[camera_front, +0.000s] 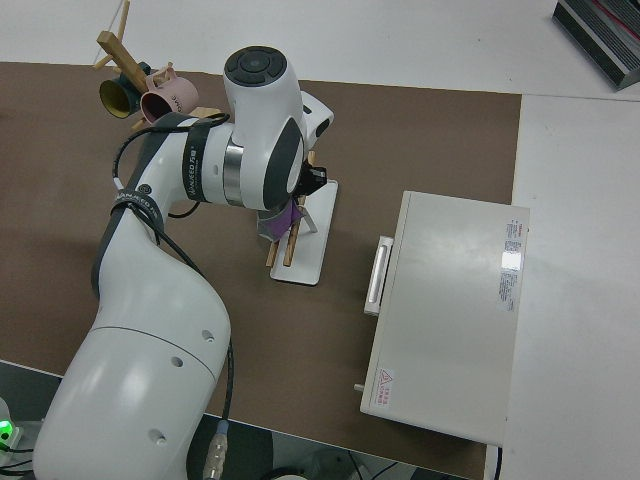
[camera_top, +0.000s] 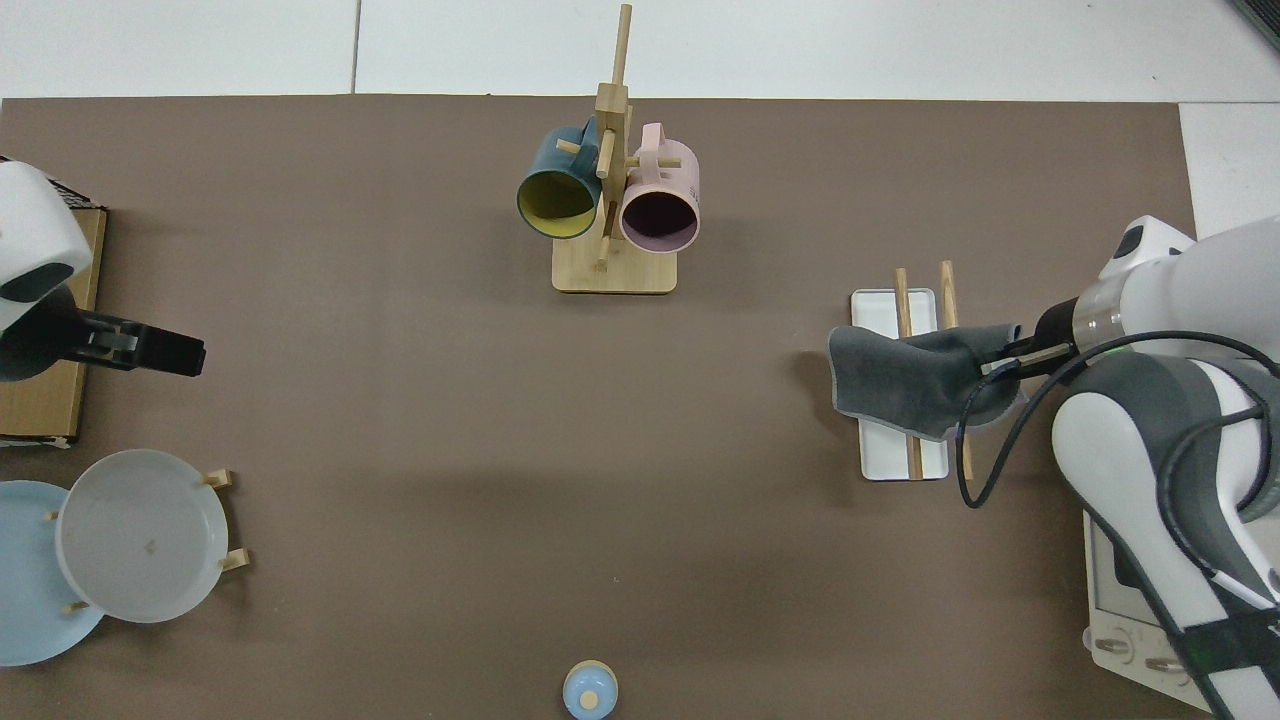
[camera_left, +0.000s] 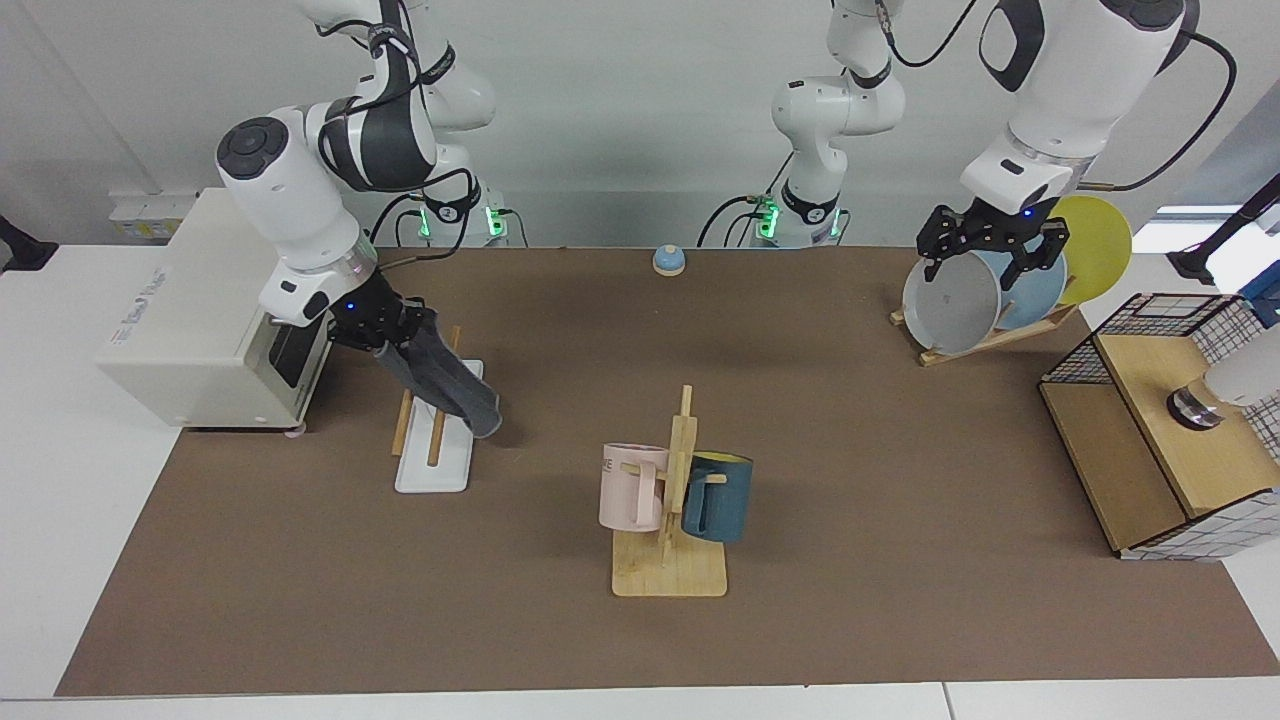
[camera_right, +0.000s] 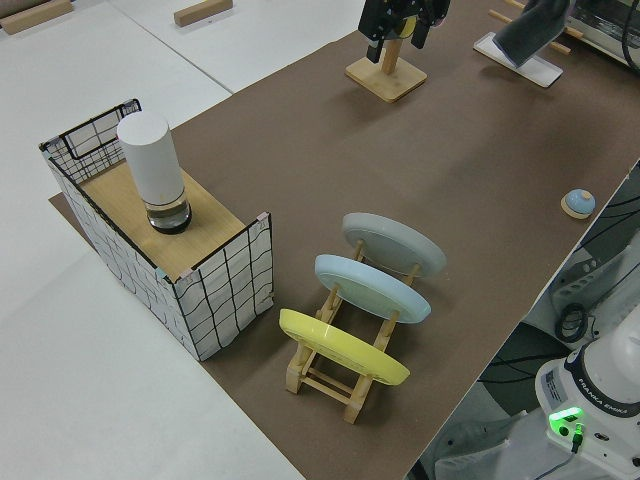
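A grey cloth with purple underside (camera_top: 900, 372) hangs from my right gripper (camera_left: 396, 338), which is shut on it, over a white stand with wooden rods (camera_top: 882, 456) on the right side of the top view. My left gripper (camera_top: 162, 350) is at the far left, empty above the plates and basket; whether it is open is hard to tell.
A mug tree (camera_top: 613, 270) holds a teal mug (camera_top: 558, 180) and a pink mug (camera_top: 666, 180). A plate rack holds plates (camera_top: 142, 534). A wire basket (camera_left: 1116, 468), a small blue round object (camera_top: 590, 694) and a white appliance (camera_front: 445, 310) stand around the clear middle.
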